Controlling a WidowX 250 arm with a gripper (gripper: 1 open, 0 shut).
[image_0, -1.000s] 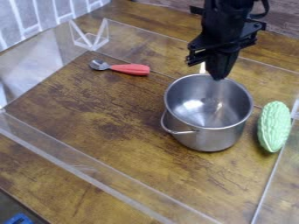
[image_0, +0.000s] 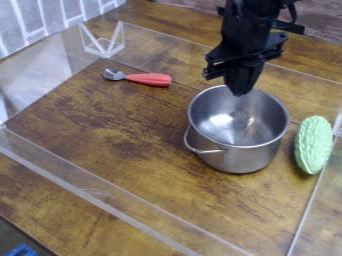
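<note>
The black gripper (image_0: 235, 72) hangs over the back of a steel pot (image_0: 230, 148), pointing down, its fingertips near the far rim. Whether anything is between its fingers is unclear. A spoon-like utensil with a red handle (image_0: 148, 79) lies on the wooden table at the upper left. A pale green oblong object, like a cabbage (image_0: 313, 143), lies to the right of the pot.
Clear plastic edging runs along the left and right of the table. The left and front of the wooden surface are otherwise bare. A small blue object (image_0: 16, 250) shows at the bottom left corner.
The gripper has shifted slightly left and a little down over the pot. The pot, utensil and green object have not moved.
</note>
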